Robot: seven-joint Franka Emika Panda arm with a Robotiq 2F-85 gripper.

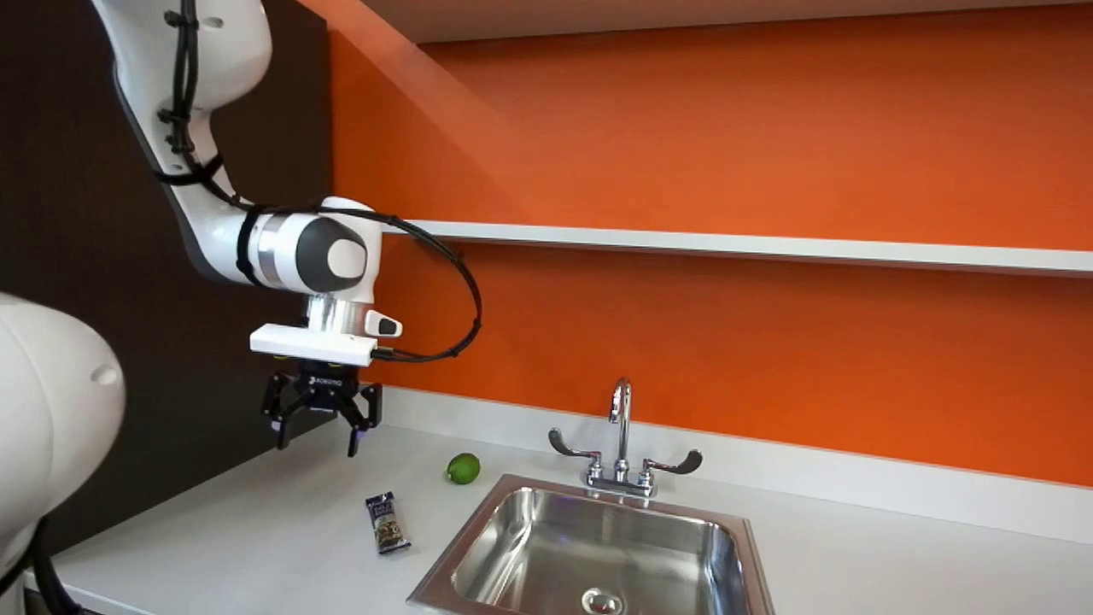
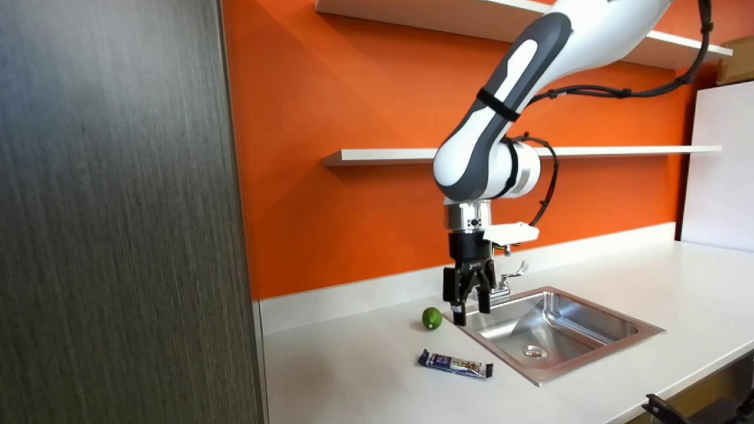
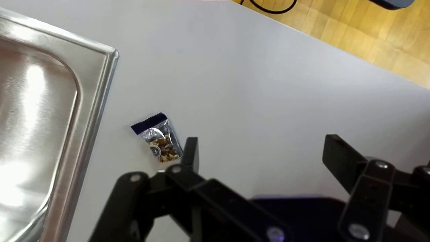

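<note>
A snack bar in a dark blue and clear wrapper (image 1: 388,523) lies flat on the counter, left of the sink. In the wrist view the wrapped bar (image 3: 162,141) shows beyond the left finger, which hides its near end. A green lime (image 1: 463,468) rests farther back, close to the sink's rear left corner; the other exterior view shows the lime (image 2: 432,318) as well, but the wrist view does not. My gripper (image 1: 318,441) hangs above the counter, pointing down. Its fingers (image 3: 193,155) are spread wide and the space between them is empty, so it is open.
The steel sink (image 1: 753,559) is set into the counter, with a faucet (image 1: 622,430) and two handles behind it. A dark cabinet wall (image 2: 127,212) bounds the left side. A white shelf (image 1: 738,244) runs along the orange wall. Bare counter (image 1: 236,533) lies left of the bar.
</note>
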